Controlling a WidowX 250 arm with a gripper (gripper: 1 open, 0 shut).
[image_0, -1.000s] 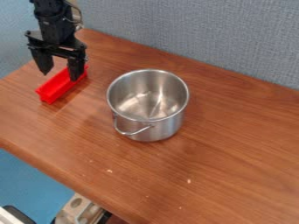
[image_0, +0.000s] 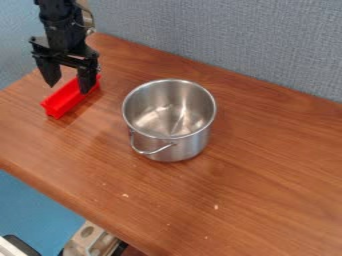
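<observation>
My black gripper (image_0: 68, 78) hangs at the upper left, its two fingers spread wide around the upper part of a red block (image_0: 63, 100) lying on the wooden table. Whether the fingers touch the block is hard to tell. To the right of them stands an empty steel pot (image_0: 168, 118) with a wire handle hanging at its front.
The wooden table (image_0: 254, 190) is clear to the right of and in front of the pot. A grey padded wall (image_0: 254, 45) runs along the back. Beyond the table's left edge is a blue surface (image_0: 34, 210) with some hardware at the bottom left.
</observation>
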